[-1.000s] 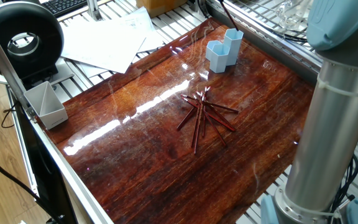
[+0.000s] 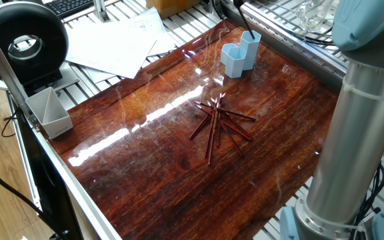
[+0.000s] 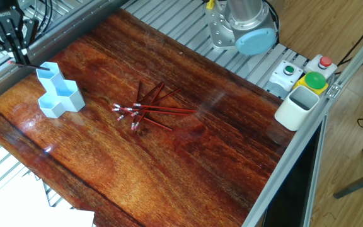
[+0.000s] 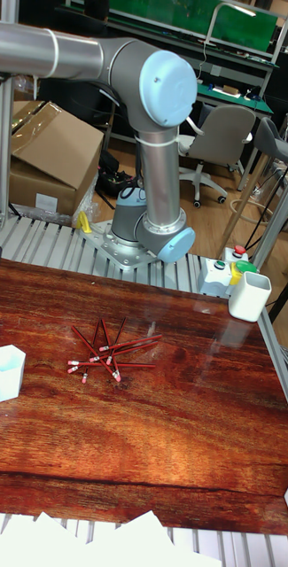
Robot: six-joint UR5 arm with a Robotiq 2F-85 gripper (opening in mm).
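Observation:
A light-blue holder of three joined hexagonal cups [image 2: 234, 67] stands on the wooden board, its tallest cup at the back. At the upper left of exterior view 2, my gripper [image 3: 20, 58] is shut on a dark red pencil [image 3: 35, 66]. The pencil [image 2: 247, 21] slants down, its lower end at the mouth of the tallest cup; how deep it reaches inside cannot be told. Only the edge of the gripper shows in exterior view 3. Several more red pencils [image 3: 150, 110] lie in a crossed heap on the board.
A white square cup [image 3: 293, 112] sits beside the push buttons [image 3: 314, 80] at the board's corner. Another white container [image 2: 50, 115] stands at the left edge in exterior view 1. Papers [image 2: 112, 47] lie beyond the board. Around the pencil heap, the wood is bare.
The held pencil has come down a little, its lower end moving from just above and beside the tallest cup to its mouth. The holder and the heap have stayed put.

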